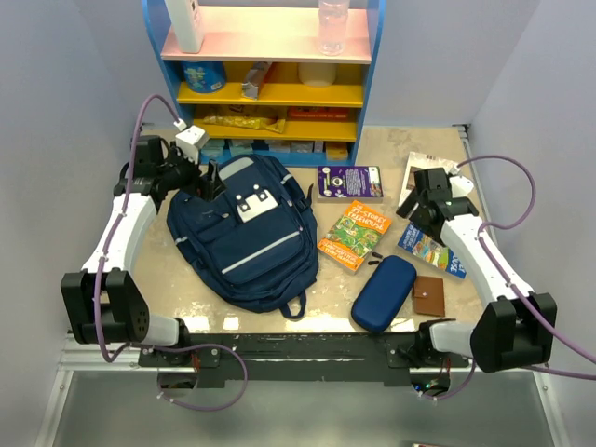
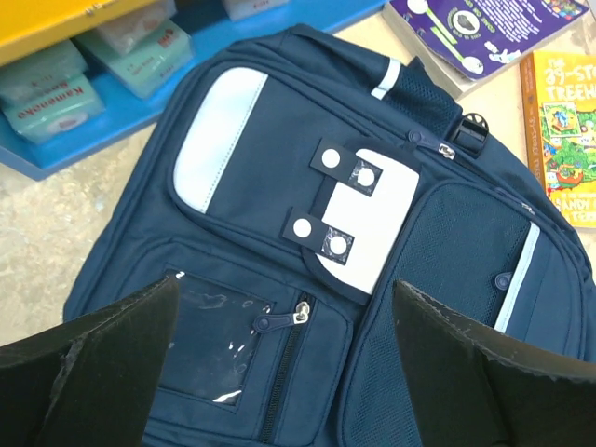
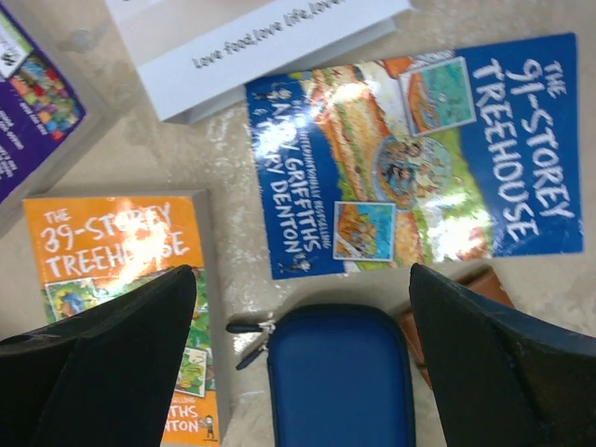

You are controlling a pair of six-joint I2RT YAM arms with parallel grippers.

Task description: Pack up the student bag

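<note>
A navy student bag lies flat on the left half of the table, and no opening in it shows. Over its upper left part my left gripper hangs open; in the left wrist view only the bag shows between its fingers. My right gripper is open and empty above the blue treehouse book. To the left lie an orange treehouse book and a purple book. A white book is partly hidden by the right arm. Nearer the front are a blue zip case and a brown wallet.
A blue-sided shelf with yellow boards stands at the back, holding bottles and packets. Its base is close behind the bag. Bare table shows between the bag and the zip case.
</note>
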